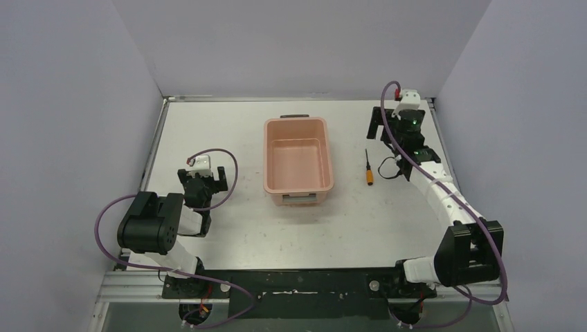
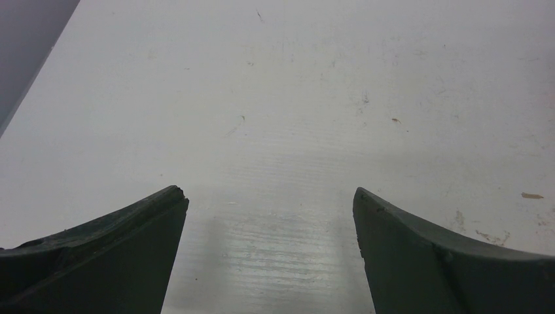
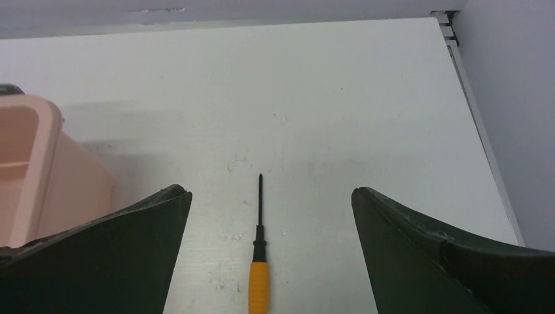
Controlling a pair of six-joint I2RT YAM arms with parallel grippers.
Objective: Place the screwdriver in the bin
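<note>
A screwdriver with an orange handle point(image 1: 369, 176) lies on the table right of the pink bin point(image 1: 297, 158), tip toward the back. In the right wrist view the screwdriver point(image 3: 258, 284) shows below and between the fingers of my open right gripper, which is raised over the table with nothing held; the bin point(image 3: 78, 183) is at that view's left. My left gripper point(image 1: 203, 178) stands at the table's left side, fingers apart, with only bare table between them in the left wrist view.
The table point(image 1: 346, 235) is clear in front of the bin and behind the screwdriver. Walls point(image 1: 505, 138) border it at the left, back and right. A black strap hangs by the right wrist.
</note>
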